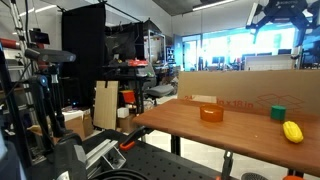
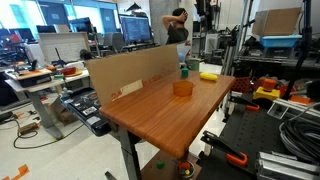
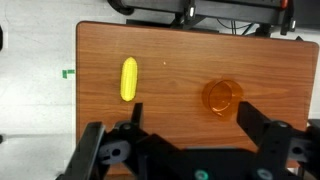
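Observation:
From above, the wrist view shows my gripper open, its fingers wide apart with nothing held between them. The brown wooden table (image 3: pixel 175 60) lies well below. A yellow, elongated object like a corn cob or banana (image 3: pixel 129 78) is on the left of that view. An orange round bowl (image 3: pixel 222 98) stands on the right, close to one finger in the picture and partly overlapped by it. Exterior view 1 has the bowl (image 1: pixel 211 113) near the table's middle, the yellow object (image 1: pixel 292 131) at the right and a green cup (image 1: pixel 278 112) behind it.
A tall cardboard panel (image 1: pixel 225 88) borders the table's back edge. Bare tabletop (image 2: pixel 160 112) extends around the bowl. Black rails and clamps (image 2: pixel 235 158) run along the near side, below the tabletop.

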